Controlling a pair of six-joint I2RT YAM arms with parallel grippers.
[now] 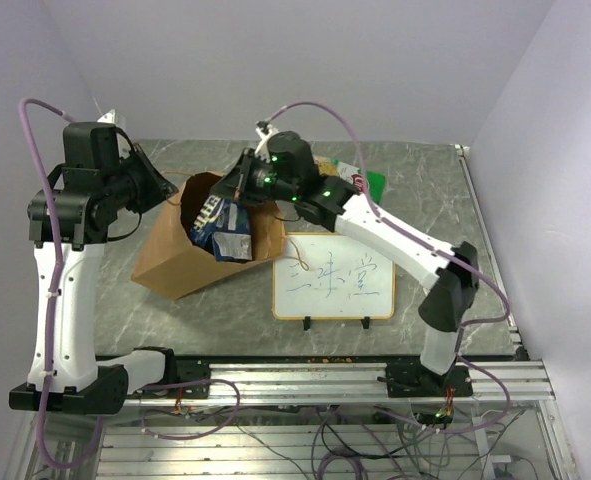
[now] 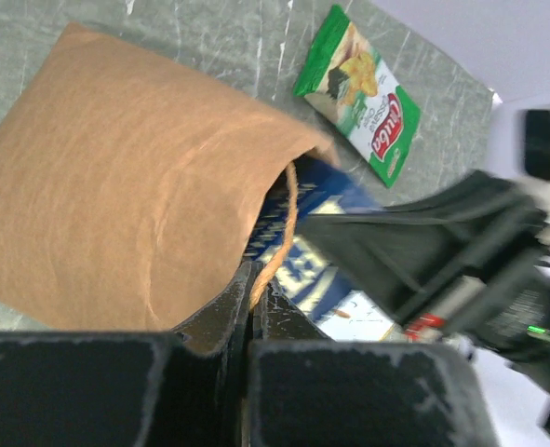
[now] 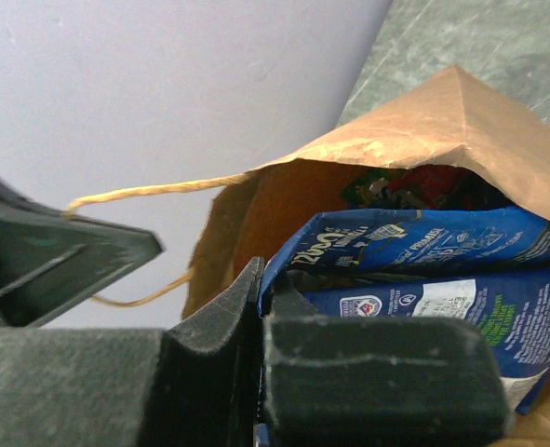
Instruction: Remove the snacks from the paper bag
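The brown paper bag (image 1: 180, 265) lies open, with a dark blue snack pack (image 1: 225, 230) inside; red and green packs (image 3: 414, 191) show deeper in it. My left gripper (image 1: 163, 188) is shut on the bag's rope handle (image 2: 284, 237) at the bag's left. My right gripper (image 1: 237, 188) is over the bag's mouth, shut, its tips at the top edge of the blue pack (image 3: 414, 242); whether the pack's edge is between the fingers is hard to tell.
A green Chuba pack (image 2: 368, 102) lies right of the bag, behind the whiteboard, partly hidden by the right arm in the top view. A whiteboard (image 1: 330, 295) lies right of the bag. Grey walls enclose the table.
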